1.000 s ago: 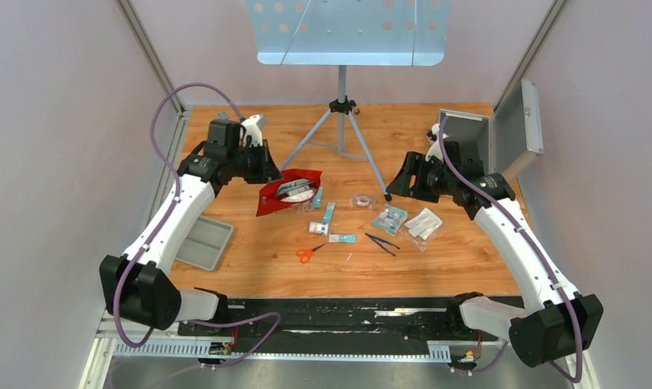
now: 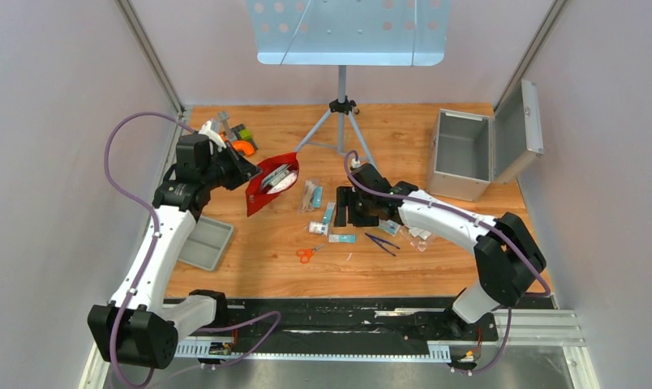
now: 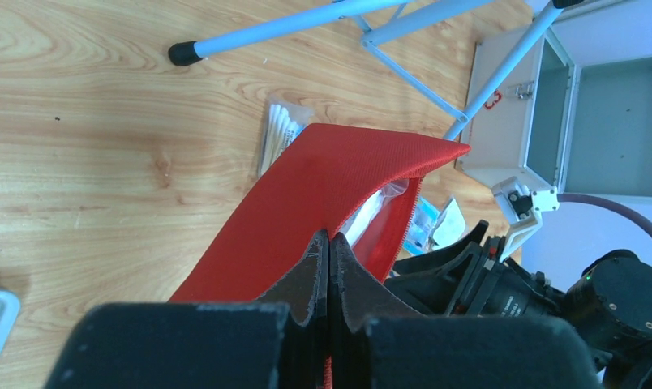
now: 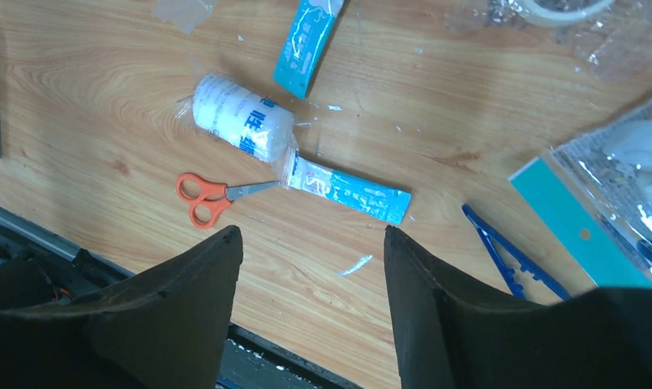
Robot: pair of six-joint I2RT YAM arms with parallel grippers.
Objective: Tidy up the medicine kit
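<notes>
Above the table's left half, my left gripper is shut on the edge of a red pouch (image 2: pixel 257 194), which hangs open with white packets inside. Spread over the wood are a bandage roll (image 4: pixel 240 117), a blue-white packet (image 4: pixel 351 190), a second blue packet (image 4: pixel 308 44), orange scissors (image 4: pixel 212 196), blue tweezers (image 4: pixel 509 259) and a clear bag with a teal edge (image 4: pixel 578 219). A bag of cotton swabs (image 3: pixel 279 134) lies partly behind the pouch in the left wrist view. My right gripper stands open over the items, nothing between its fingers.
A grey tray (image 2: pixel 227 230) lies at the left. At the back right stands an open grey metal box (image 2: pixel 462 175). The blue stand's leg (image 2: pixel 360 138) reaches down at the back middle. The wood near the front edge is mostly bare.
My right gripper has swung left from near the metal box to above the small items. The left gripper has carried the red pouch left and slightly up in the top view.
</notes>
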